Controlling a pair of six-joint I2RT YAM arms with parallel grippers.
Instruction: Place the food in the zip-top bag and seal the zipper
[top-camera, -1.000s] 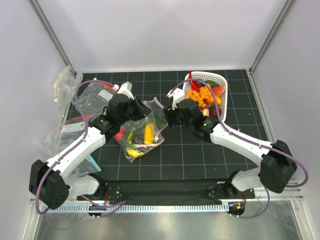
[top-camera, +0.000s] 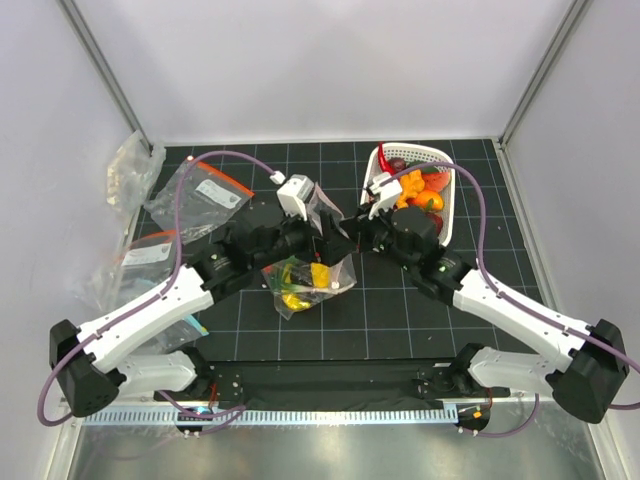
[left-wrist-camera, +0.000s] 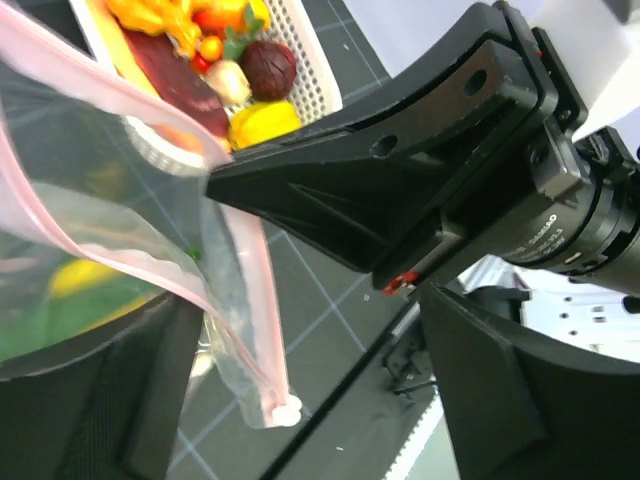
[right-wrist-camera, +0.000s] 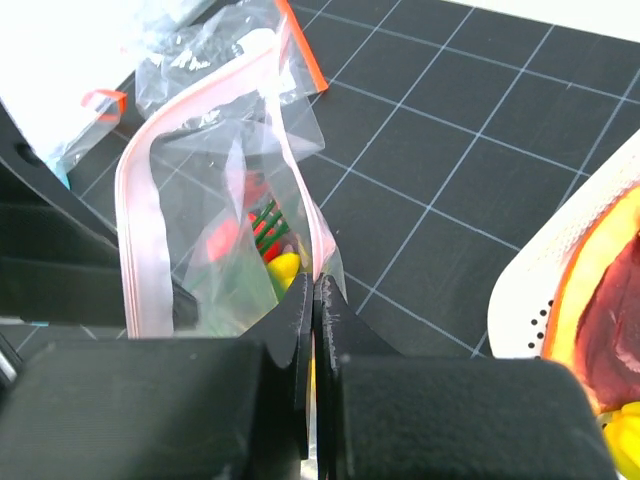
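The clear zip bag (top-camera: 340, 272) with a pink zip rim stands mid-table, its mouth spread apart. Yellow food (top-camera: 320, 275) shows through its side; red, green and yellow pieces (right-wrist-camera: 284, 268) lie inside. My right gripper is shut on one side of the pink rim. Open, my left gripper (top-camera: 338, 243) hovers over the mouth near the right one. In the left wrist view its blurred fingers (left-wrist-camera: 115, 390) stand wide apart, with part of the bag and rim showing between them. A small white piece (left-wrist-camera: 287, 412) sits at one end of the pink rim.
A white perforated basket (top-camera: 449, 218) of toy food stands at the back right, close to my right arm. Flat clear bags with orange zips (top-camera: 200, 195) lie along the left. The dark tiled table (top-camera: 400, 320) is bare in front.
My left gripper has moved right, from the bag's left side to over its mouth, and is now open. My right gripper and the bag have shifted right; the right finger now pinches the rim.
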